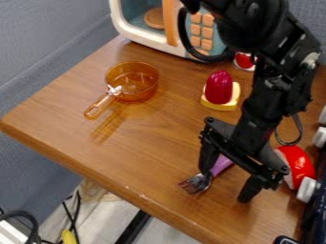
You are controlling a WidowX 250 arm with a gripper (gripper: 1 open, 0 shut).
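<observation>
The black gripper (226, 175) is low over the wooden table (76, 129) at the right, fingers apart and open, straddling a purple-handled fork (196, 182) that lies near the front edge. Whether the fingertips touch the table is unclear.
An orange transparent pan (132, 78) sits at left. A red object on a yellow base (219, 90) and a toy microwave (155, 21) stand at the back. A red object (300, 167) and dark items crowd the right edge. The left-front table is clear.
</observation>
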